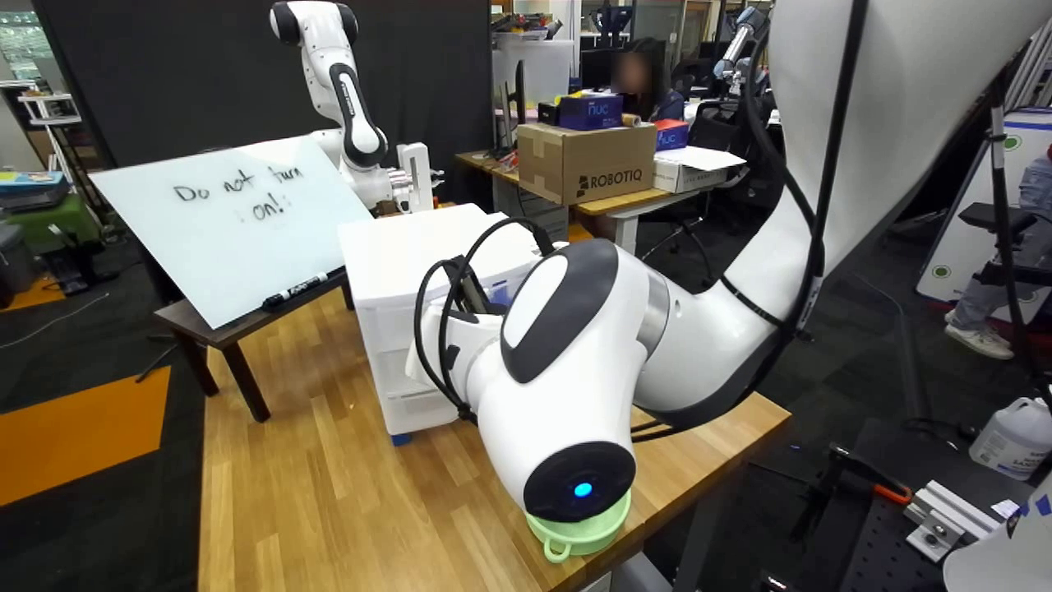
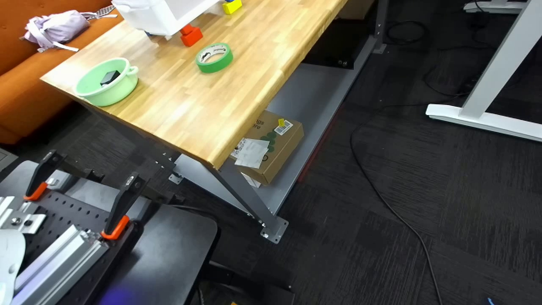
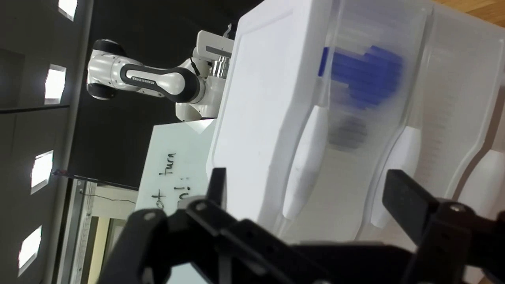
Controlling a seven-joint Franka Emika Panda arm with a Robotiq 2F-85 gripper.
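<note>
My gripper is open, its black fingers point(image 3: 409, 201) spread wide with nothing between them. It faces the white plastic drawer unit point(image 3: 255, 113), whose clear drawer fronts and white handles fill much of the wrist view. The handle point(image 3: 306, 163) nearest the top and the middle handle point(image 3: 397, 172) both show beyond the fingers, apart from the fingers as far as I can tell. Something blue point(image 3: 367, 75) shows blurred through the top drawer's front. In exterior view 1 my arm hides the gripper and part of the drawer unit point(image 1: 394, 256).
A green bowl point(image 2: 119, 91) with a black object point(image 2: 110, 77) in it stands at the table corner. Nearby lie green tape point(image 2: 219, 65), a red block point(image 2: 190, 35) and a yellow block point(image 2: 232, 6). A whiteboard point(image 1: 237, 247) leans over a small dark stand.
</note>
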